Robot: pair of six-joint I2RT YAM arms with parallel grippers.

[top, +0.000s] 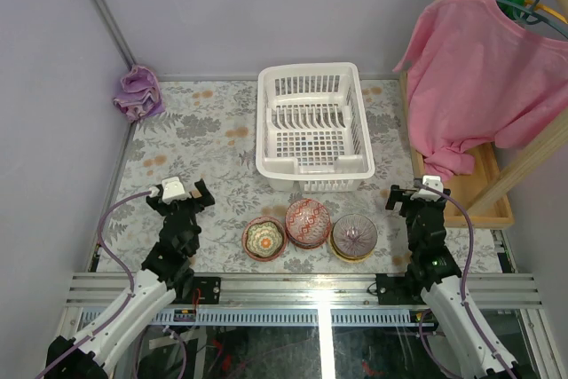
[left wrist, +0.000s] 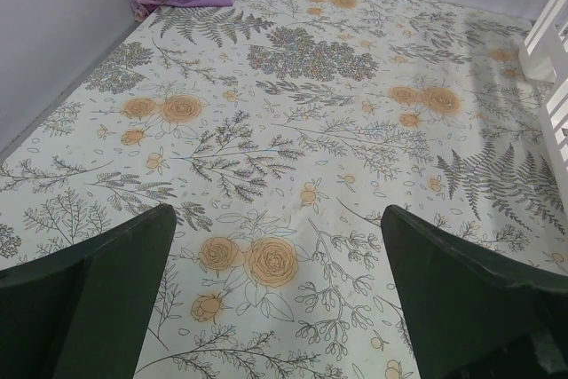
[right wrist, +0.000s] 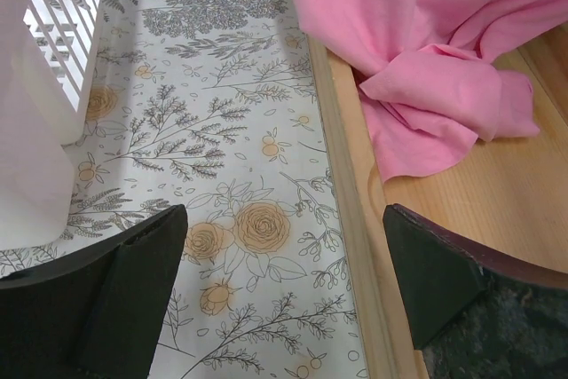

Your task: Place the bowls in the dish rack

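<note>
A white plastic dish rack (top: 315, 161) stands at the middle back of the floral mat, its side edge showing in both wrist views. In front of it, in a row, are bowls: a patterned one with a green and orange centre (top: 264, 239), a red-and-white one (top: 308, 221) and a grey one with a yellow rim below (top: 354, 237). My left gripper (top: 182, 191) is open left of the bowls, empty, over bare mat. My right gripper (top: 415, 191) is open to their right, empty, beside the wooden tray's edge.
A purple cloth (top: 138, 95) lies at the back left. At the right stands a wooden tray (right wrist: 479, 210) with a rack holding a pink garment (top: 479, 68) on hangers. The left part of the mat is clear.
</note>
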